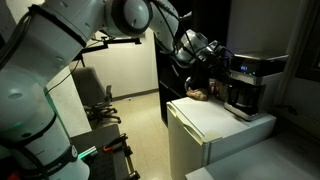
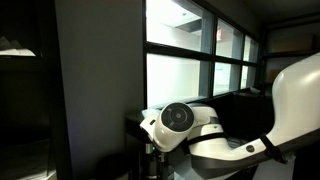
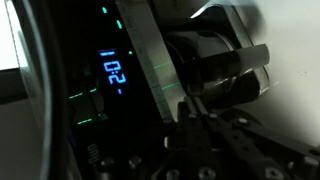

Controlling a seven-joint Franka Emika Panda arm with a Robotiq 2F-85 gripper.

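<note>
A black and silver coffee maker [image 1: 247,82] stands on the white counter in exterior view 1. My gripper [image 1: 222,62] is close to its upper left side there, small and dark. Seen from the wrist, the machine's panel with a lit blue clock display [image 3: 112,72] fills the left, and the dark glass carafe [image 3: 205,50] with its handle [image 3: 235,64] lies beyond my fingers. The gripper looks shut, with nothing visible between its fingers. Whether the fingertips touch the machine cannot be told. In exterior view 2 the arm [image 2: 205,135] hides the gripper.
The white counter top [image 1: 205,118] is mostly bare in front of the coffee maker. Small brownish items [image 1: 198,94] sit at its back left. An office chair [image 1: 95,95] stands on the floor beyond. Windows [image 2: 180,75] line the wall in exterior view 2.
</note>
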